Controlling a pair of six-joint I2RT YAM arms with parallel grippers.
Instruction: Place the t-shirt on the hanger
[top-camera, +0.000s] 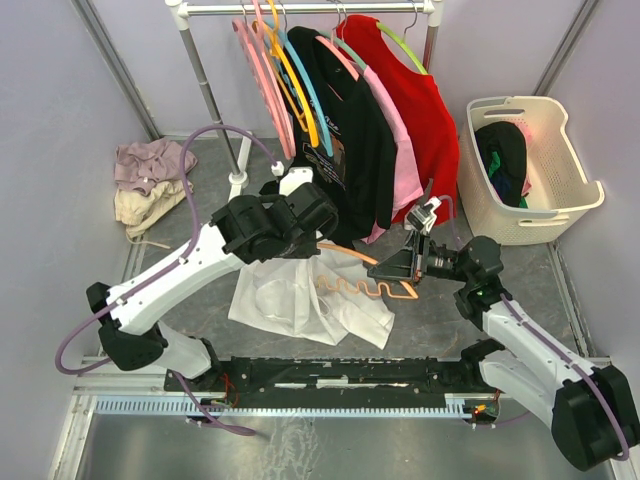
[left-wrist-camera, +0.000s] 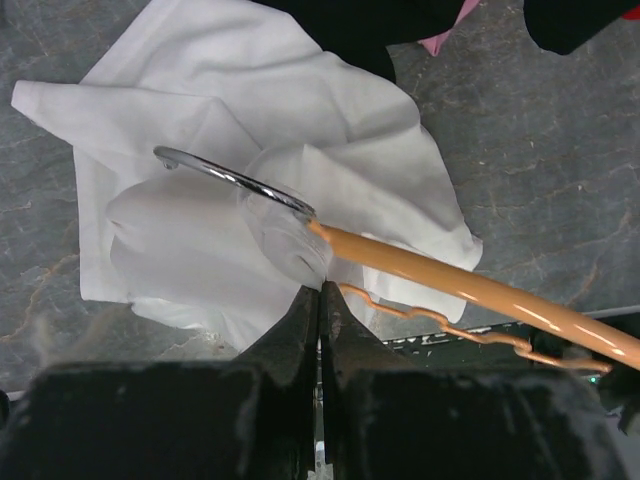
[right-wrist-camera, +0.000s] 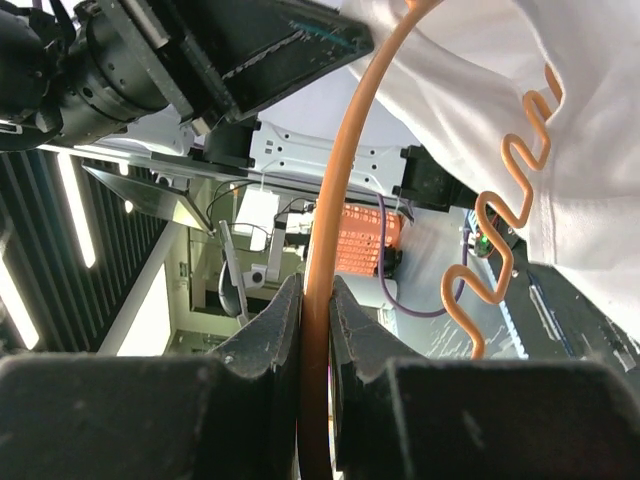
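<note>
The white t-shirt (top-camera: 280, 305) lies on the grey floor in the top view. My left gripper is shut on a gathered bit of it, lifted toward the metal hook of the orange hanger (left-wrist-camera: 470, 290), whose hook lies over the shirt in the left wrist view. My right gripper is shut on the hanger's orange arm. The wavy lower bar of the hanger runs across the white cloth. In the top view the left arm hides part of the shirt and hanger.
A rack (top-camera: 230, 10) with hanging clothes and empty hangers stands behind. A white basket (top-camera: 540, 225) holding clothes is at the back right. Folded clothes (top-camera: 145, 200) lie at the left. Bare floor shows around the shirt.
</note>
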